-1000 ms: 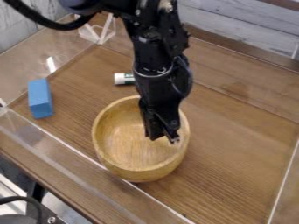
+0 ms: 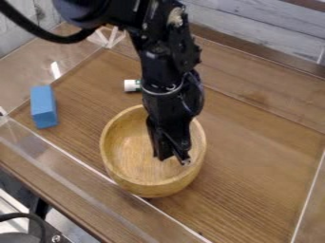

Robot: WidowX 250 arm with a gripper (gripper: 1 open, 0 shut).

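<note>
My black gripper (image 2: 165, 152) hangs down from the top of the view into a round, light wooden bowl (image 2: 133, 171) on the wooden table. Its tips are low over the inside of the bowl, toward its right half, and look shut, with nothing visible between them. The arm hides part of the bowl's back rim and interior.
A blue block (image 2: 44, 106) sits at the left edge of the table, and a small white cylinder (image 2: 132, 86) lies behind the bowl. The table (image 2: 254, 161) is clear to the right. Black cables run at the lower left.
The gripper has shifted slightly down and to the left within the bowl. The bowl and the other objects look unmoved.
</note>
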